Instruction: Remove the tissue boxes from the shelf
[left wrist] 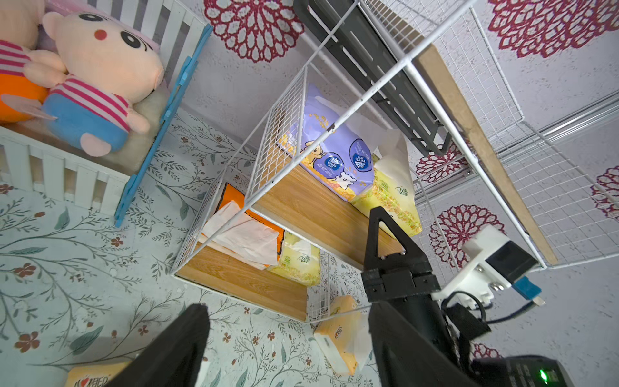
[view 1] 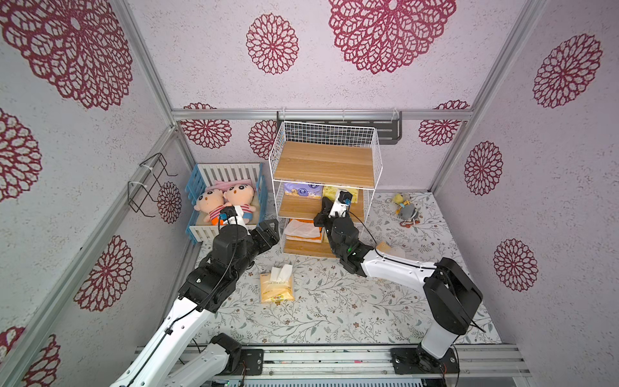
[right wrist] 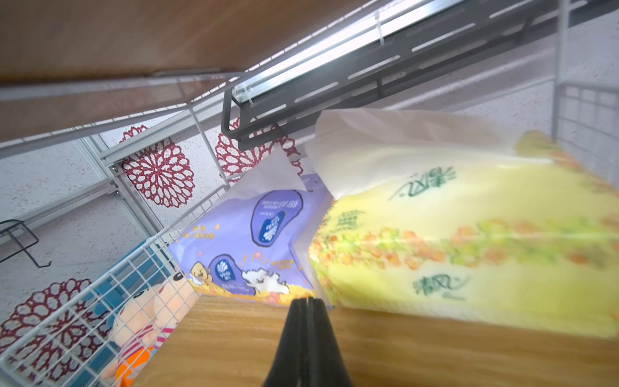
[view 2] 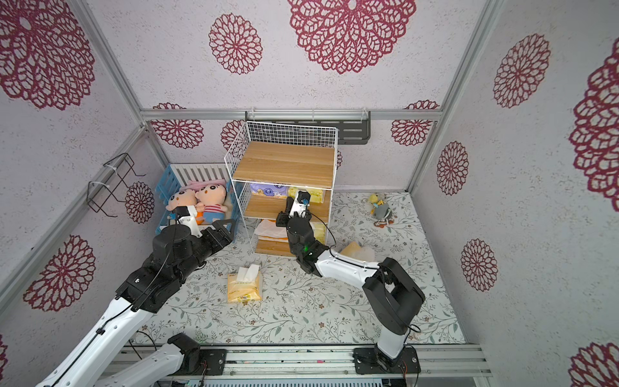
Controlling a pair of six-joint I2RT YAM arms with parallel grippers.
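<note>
On the middle board of the white wire shelf (view 1: 322, 162) lie a purple tissue pack (right wrist: 248, 248) and a yellow tissue pack (right wrist: 464, 251), side by side. My right gripper is shut with nothing between its fingers, its tips in front of the two packs near where they meet. The lower board carries an orange-and-white pack (left wrist: 248, 225) and another yellow pack (left wrist: 299, 261). My left gripper stands open and empty, in front of the shelf's left side. One yellow pack (view 1: 276, 289) lies on the table in front.
A further pack (left wrist: 341, 332) lies on the table right of the shelf, partly hidden by the right arm in the top views. Two dolls sit in a blue-and-white crib (view 1: 225, 169) at the left. A toy duck (view 1: 407, 211) stands right. The shelf's top board is bare.
</note>
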